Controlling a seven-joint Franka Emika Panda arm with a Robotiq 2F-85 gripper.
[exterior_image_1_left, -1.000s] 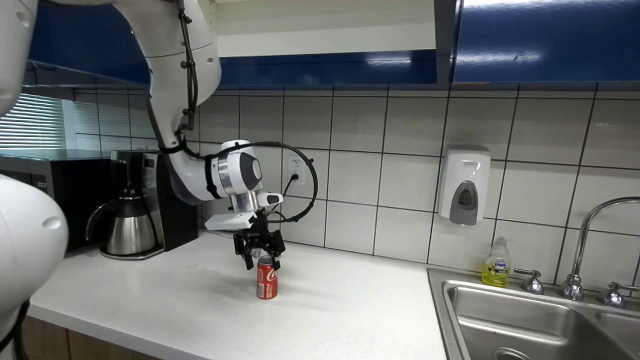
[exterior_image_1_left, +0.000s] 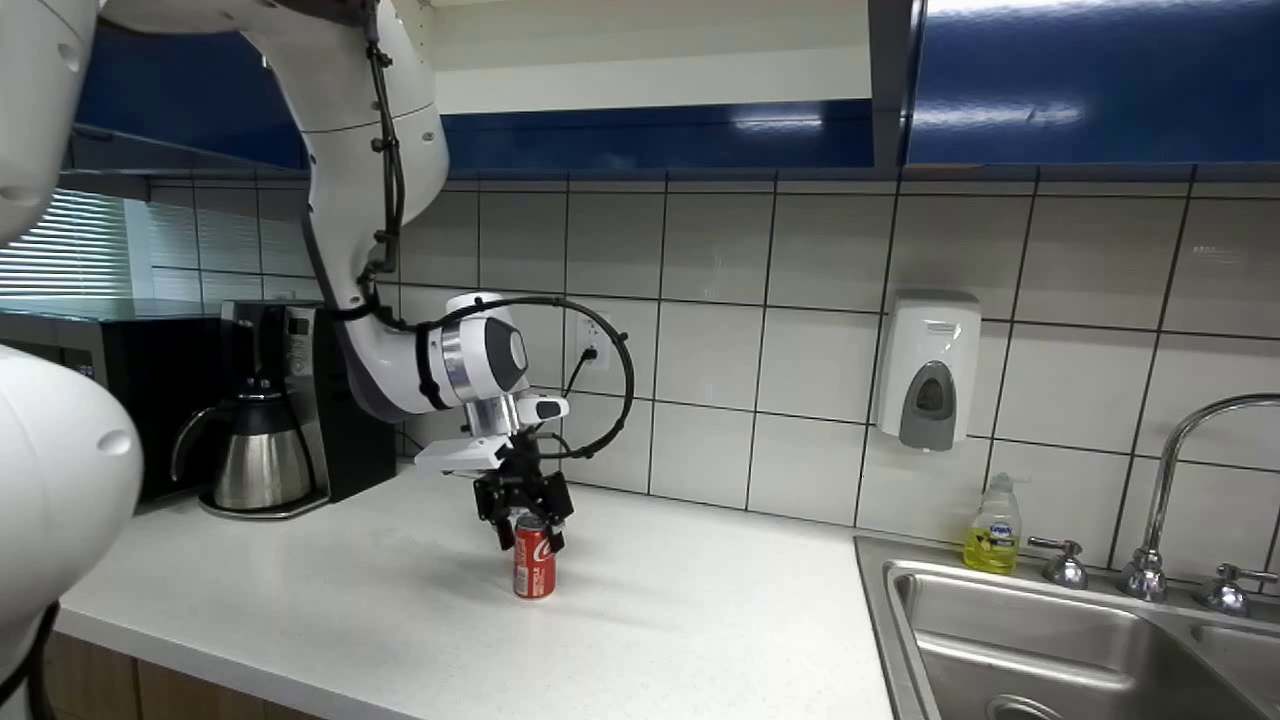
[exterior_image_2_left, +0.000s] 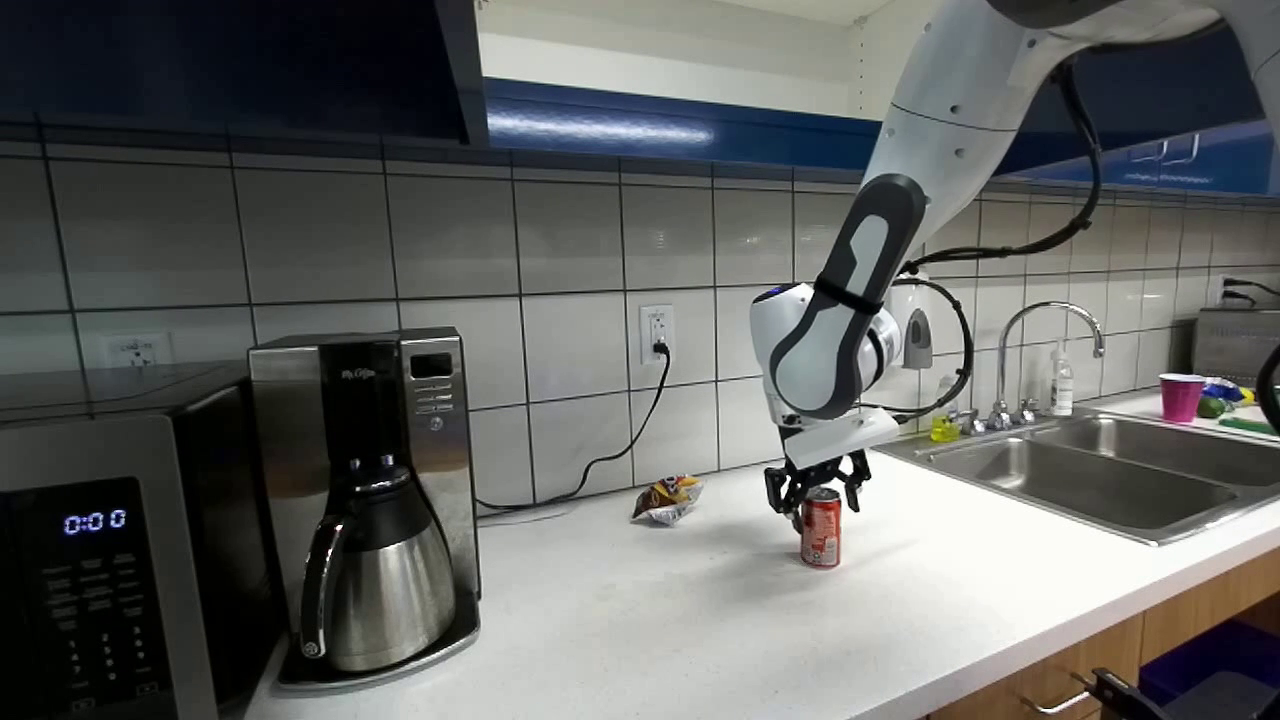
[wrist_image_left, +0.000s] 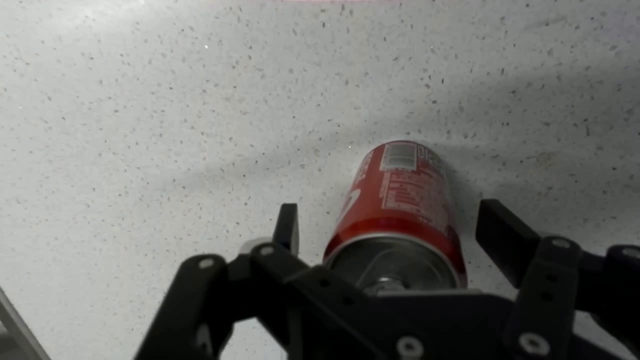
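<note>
A red soda can (exterior_image_1_left: 534, 562) stands upright on the white counter (exterior_image_1_left: 396, 600). My gripper (exterior_image_1_left: 528, 542) is open, pointing down around the can's top. In the second exterior view the fingers of the gripper (exterior_image_2_left: 819, 502) hang on either side of the can (exterior_image_2_left: 822, 530). From the wrist, the can (wrist_image_left: 399, 204) shows between the spread fingers, with bare counter visible on both sides of it. The gripper's body hides the near part of the can's lid.
A crumpled snack bag (exterior_image_2_left: 667, 499) lies near the wall. The coffee maker (exterior_image_2_left: 384, 516) and microwave (exterior_image_2_left: 108, 552) stand at the left, the sink (exterior_image_1_left: 1044, 636) at the right. Much of the counter around the can is clear.
My gripper has come down a little and shifted slightly right, lower around the can's top. The can stands where it was.
</note>
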